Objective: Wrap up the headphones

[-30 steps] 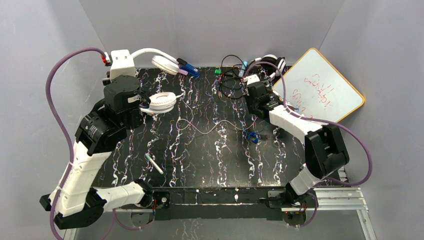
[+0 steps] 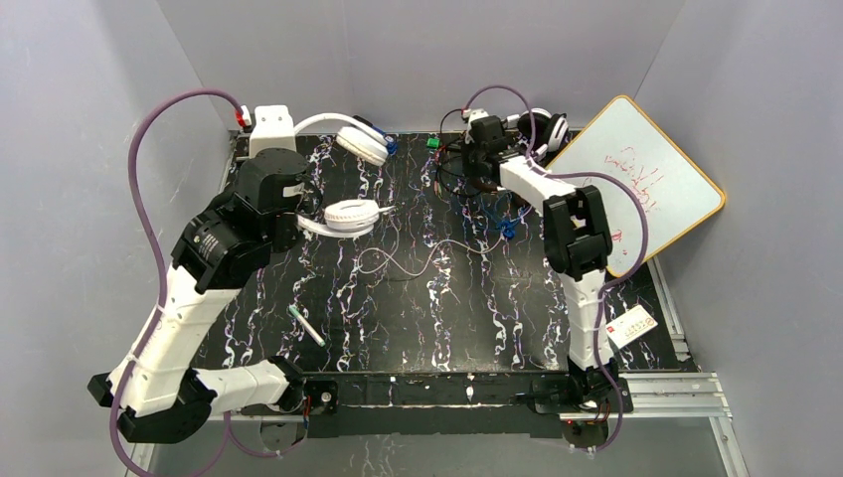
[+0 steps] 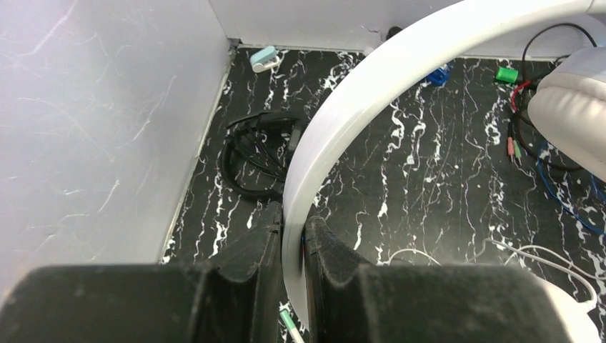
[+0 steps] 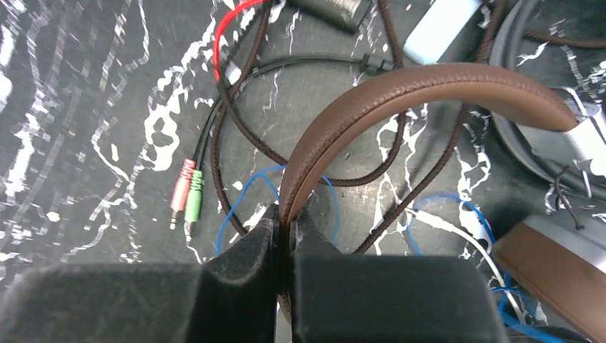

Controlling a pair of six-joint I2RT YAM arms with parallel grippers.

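Note:
White headphones (image 2: 350, 219) hang over the left side of the table, ear cups apart. Their headband (image 3: 336, 107) runs between the fingers of my left gripper, which is shut on it. A thin pale cable (image 2: 434, 253) trails from them across the table. In the right wrist view, a brown headband (image 4: 400, 82) of another pair passes between the fingers of my right gripper. Those fingers stand close on both sides of it; whether they press on it I cannot tell. From the top, the right arm hides most of this pair.
Black cables with pink and green plugs (image 4: 187, 189) and a blue wire (image 2: 509, 224) lie around the right gripper. Black-and-white headphones (image 2: 549, 127) sit at the back right, by a leaning whiteboard (image 2: 636, 184). A pen (image 2: 306, 325) lies front left; the front middle is clear.
The left gripper has moved right with the white headphones. My right gripper has shifted left to the cable area, after swinging a little right earlier; the blue wire has shifted too.

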